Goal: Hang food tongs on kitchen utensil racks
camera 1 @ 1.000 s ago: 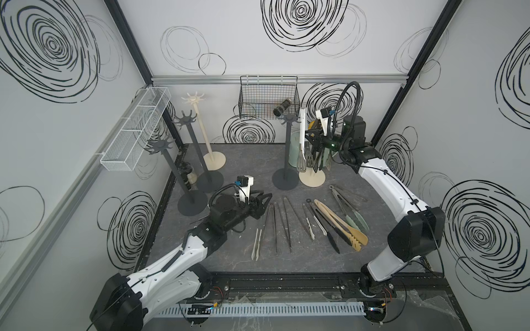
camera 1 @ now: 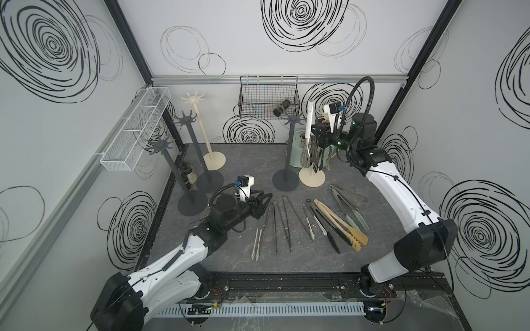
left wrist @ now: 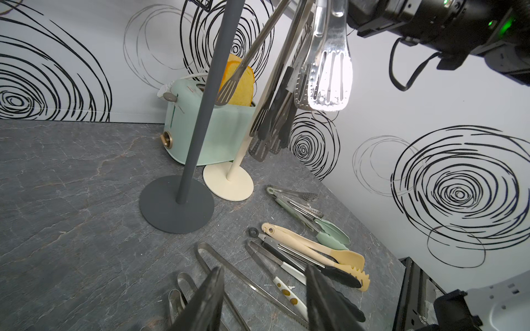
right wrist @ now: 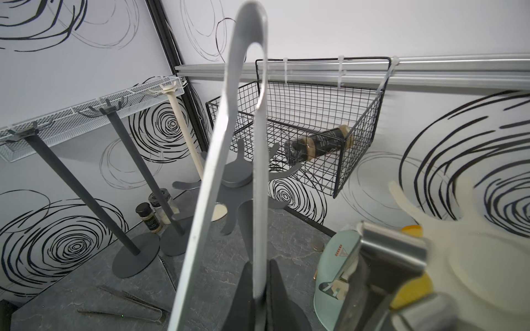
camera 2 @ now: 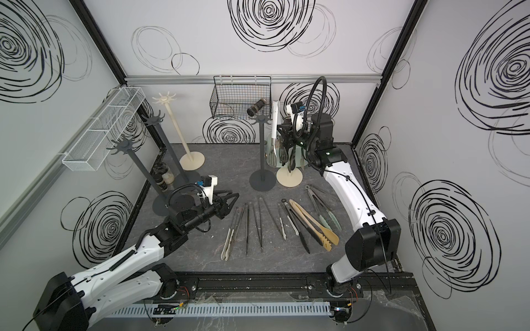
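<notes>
My right gripper (camera 1: 315, 131) is shut on one leg of silver metal tongs (right wrist: 214, 149), held upright with the bent loop on top. Their slotted heads (left wrist: 328, 82) hang down in the left wrist view. Just beyond the tongs in the right wrist view is the hooked top of a grey rack (right wrist: 232, 190). A cream rack (right wrist: 485, 264), with utensils hanging from it, stands close on the right. Low over the table my left gripper is open, nothing between its fingers. Several tongs lie on the table, including green-tipped tongs (camera 1: 350, 208) and wooden-coloured tongs (camera 1: 342, 226).
Two more grey racks (camera 1: 197, 149) and another cream rack (camera 1: 202, 129) stand at the left. A mint toaster (left wrist: 209, 127) sits behind the nearer racks. A black wire basket (camera 1: 269, 96) hangs on the back wall. The table between the racks at the left and the nearer grey rack is clear.
The right gripper and its tongs have moved right and slightly up, away from the grey rack. My left arm and the tongs on the table have not moved.
</notes>
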